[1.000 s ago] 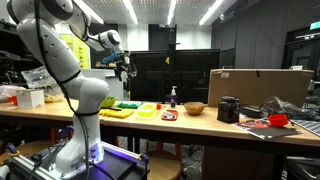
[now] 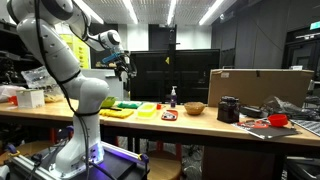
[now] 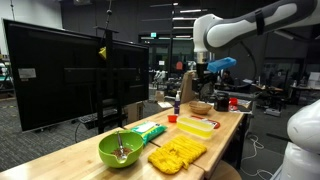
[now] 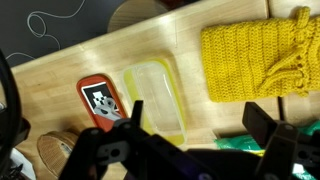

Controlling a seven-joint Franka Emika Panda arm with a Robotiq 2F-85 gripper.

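My gripper stands open high above the table, nothing between its fingers. It also shows in exterior view 1 as the dark gripper (image 2: 126, 74) at the arm's end. Beneath it in the wrist view lies a clear, yellowish lidded container (image 4: 155, 92). To the right of that is a folded yellow knitted cloth (image 4: 243, 62). A red tray with a panda picture (image 4: 102, 98) sits left of the container. Partly hidden by the right finger is a green and white package (image 4: 236, 143).
A green bowl (image 3: 121, 148) stands on the table by the cloth. A wicker basket (image 2: 193, 108), a pump bottle (image 2: 173, 97), a black canister (image 2: 229, 109) and a large cardboard box (image 2: 258, 87) occupy the rest of the table. The air around the gripper is free.
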